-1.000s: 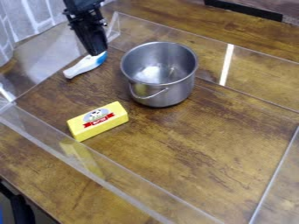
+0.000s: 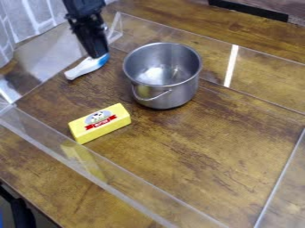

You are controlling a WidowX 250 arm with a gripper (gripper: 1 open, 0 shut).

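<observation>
My black gripper [image 2: 98,44] is at the top left, just above a white utensil [image 2: 86,67] with a blue part that lies on the wooden table. Its fingertips are dark and blurred, and I see nothing held between them. A steel pot [image 2: 162,76] with a wire handle stands to the right of the utensil. A yellow box [image 2: 99,122] with a printed label lies below, toward the front left.
Clear plastic walls border the wooden work surface [image 2: 209,160] on several sides. The right and lower middle of the surface are bare.
My gripper has shifted slightly and looks more blurred. The utensil, pot and box stay where they were.
</observation>
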